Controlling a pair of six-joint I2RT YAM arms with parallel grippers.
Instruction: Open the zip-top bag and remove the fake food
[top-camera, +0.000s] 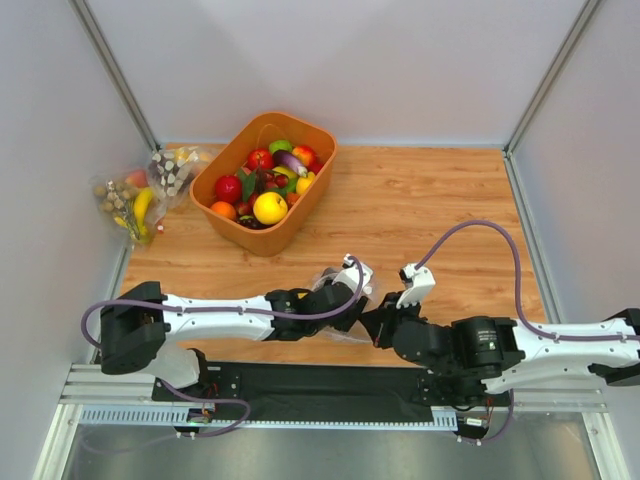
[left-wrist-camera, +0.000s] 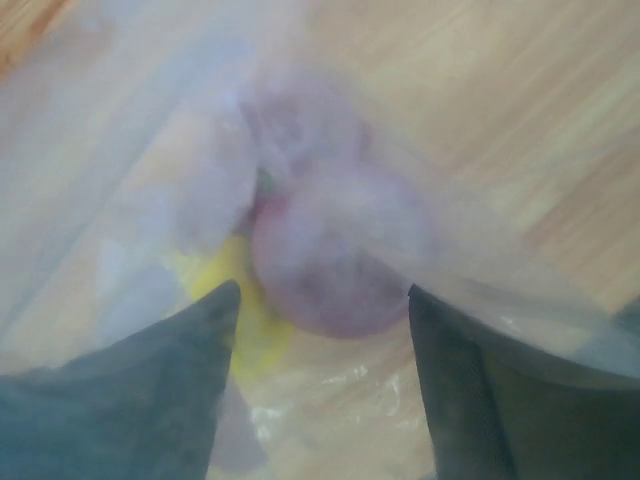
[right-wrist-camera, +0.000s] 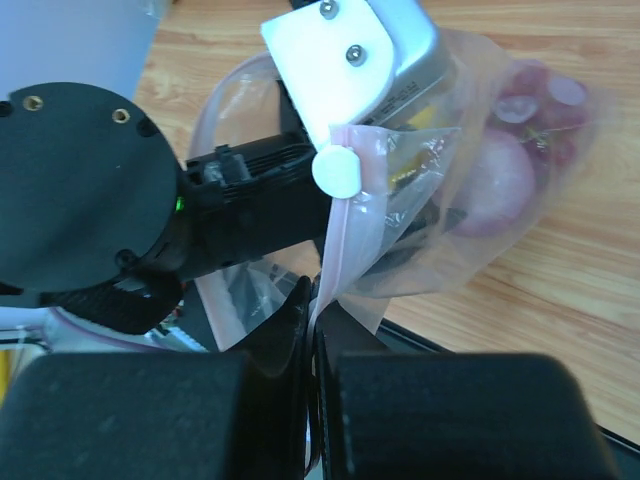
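Note:
A clear zip top bag (right-wrist-camera: 520, 215) with a white slider lies on the table. It holds a round pinkish-purple piece (right-wrist-camera: 495, 185), a bunch of purple grapes (right-wrist-camera: 540, 108) and something yellow (left-wrist-camera: 250, 315). My left gripper reaches into the bag's mouth, its fingers part open. Hazy plastic covers its view; the round piece (left-wrist-camera: 340, 250) shows just beyond the fingertips, not gripped. My right gripper is shut on the bag's edge beside the slider. From the top, both arms hide most of the bag.
An orange bin (top-camera: 290, 235) full of fake fruit and vegetables stands at the back left. Two more filled bags (top-camera: 135, 205) lie against the left wall. The right half of the table is bare.

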